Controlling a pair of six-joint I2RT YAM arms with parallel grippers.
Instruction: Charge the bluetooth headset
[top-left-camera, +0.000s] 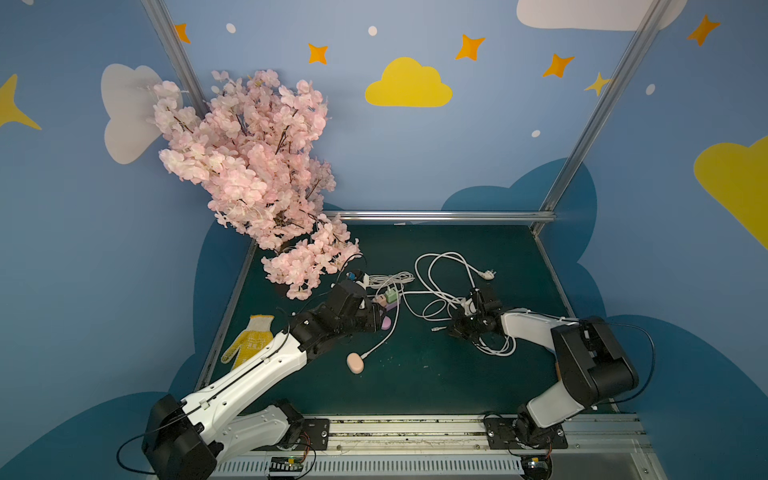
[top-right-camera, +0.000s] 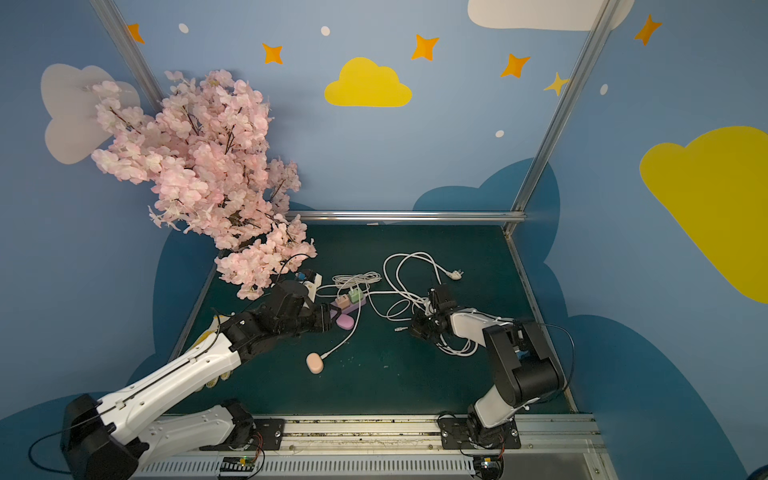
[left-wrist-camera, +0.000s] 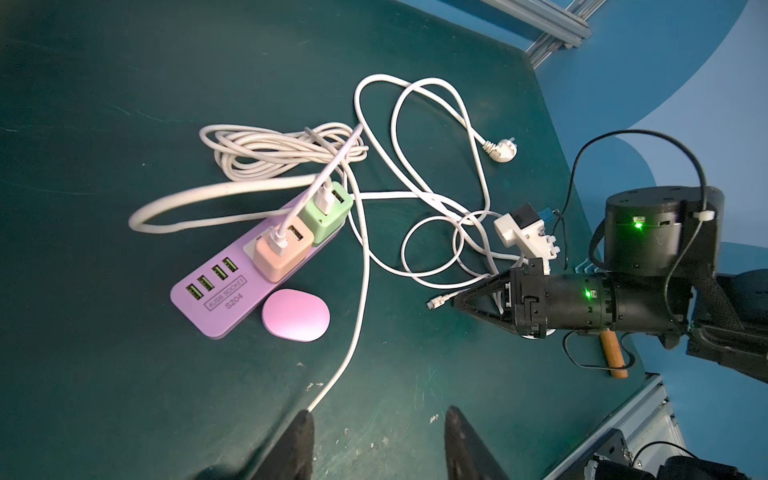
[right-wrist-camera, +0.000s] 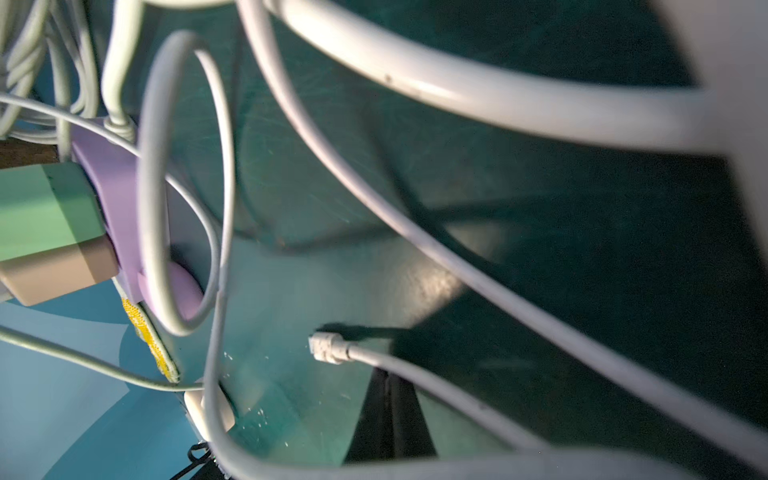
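A purple USB power strip (left-wrist-camera: 200, 304) carries peach and green chargers with white cables plugged in. Beside it lies a pink headset case (left-wrist-camera: 294, 315); a peach case (top-left-camera: 355, 363) on a white cable sits nearer the front. My left gripper hangs above this area, fingers apart, nothing between them. My right gripper is shut low at a white cable end with a small connector (right-wrist-camera: 328, 346), which lies across its fingertips; whether it is gripped I cannot tell.
Coiled white cables and a plug (left-wrist-camera: 501, 150) cover the middle and back right. Pink blossoms (top-left-camera: 240, 160) fill the back left, a yellow glove (top-left-camera: 248, 340) lies at left, and the front middle is mostly clear.
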